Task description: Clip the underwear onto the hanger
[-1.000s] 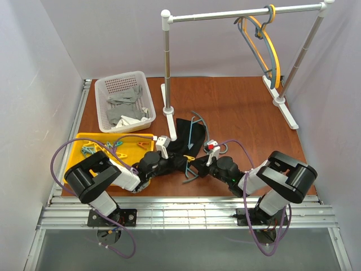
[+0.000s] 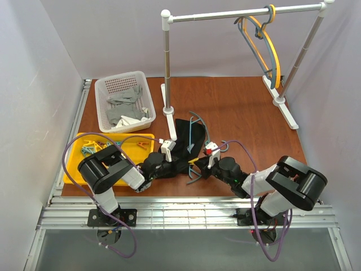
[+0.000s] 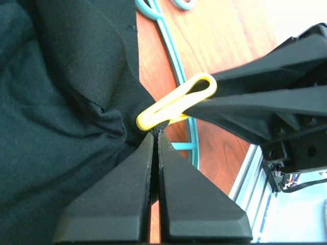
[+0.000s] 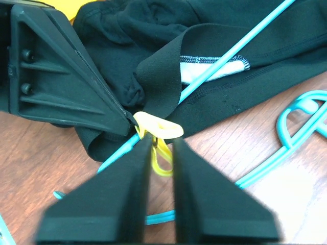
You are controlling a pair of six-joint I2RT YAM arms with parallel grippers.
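Black underwear (image 2: pixel 186 132) lies on the table with a light-blue hanger (image 2: pixel 204 127) on and beside it; one blue bar (image 4: pixel 230 53) crosses the cloth. A yellow clip (image 3: pixel 168 104) sits at the cloth's edge over the hanger, at the fingertips of my right gripper, whose opening is hard to judge. My left gripper is shut at the underwear's edge just below the clip; whether cloth is between its fingers is unclear.
A yellow tray (image 2: pixel 76 172) with clips is at the left, a white basket (image 2: pixel 101 107) with cloths behind it. A rack (image 2: pixel 242 12) with hangers (image 2: pixel 273 56) stands at the back. The right of the table is clear.
Both arms have shifted slightly around the clip in the top view, the right one a little to the right. The underwear and hanger look almost unchanged.
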